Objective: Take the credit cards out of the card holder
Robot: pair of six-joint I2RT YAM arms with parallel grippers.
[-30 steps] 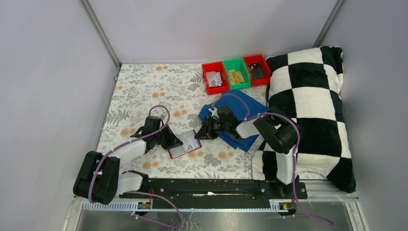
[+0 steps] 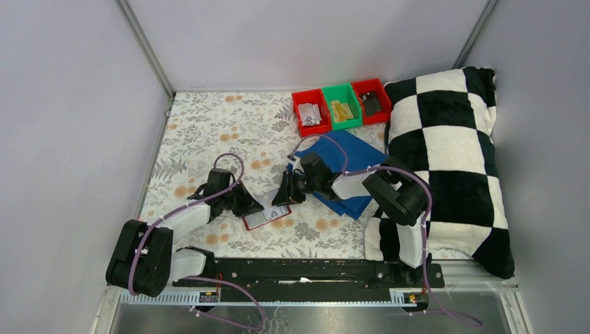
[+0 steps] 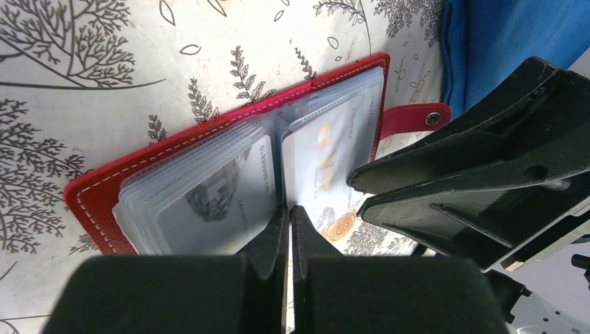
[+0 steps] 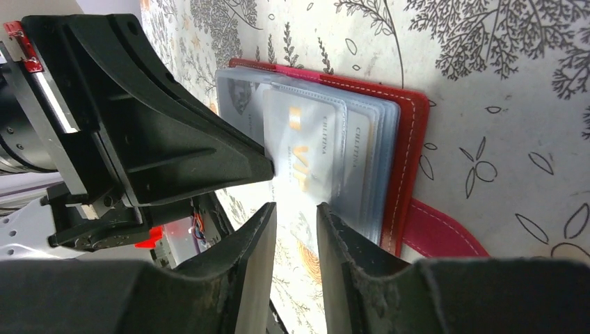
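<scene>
The red card holder [image 3: 104, 182] lies spread flat on the table, clear sleeves on both halves. A white card with gold marks [image 3: 321, 167] is in the sleeves of its right half, and a card with a diamond picture [image 3: 212, 202] in the left half. My left gripper is shut at the fold between the halves, its tips by the card's inner edge; nothing shows between them. Over the right half, my right gripper is part open, with a narrow gap between its fingertips; the gold-marked card [image 4: 300, 142] shows just beyond them.
A strap with a snap [image 3: 417, 120] sticks out from the holder's right side. Red [image 2: 295, 103] and green [image 2: 324, 91] bins with cards stand at the back. Blue cloth [image 2: 356, 147] and a checkered cushion [image 2: 445, 165] lie right. The table's back left is clear.
My right gripper has moved left, from the holder's right edge to over its right half. The left gripper and the holder have stayed about where they were.
</scene>
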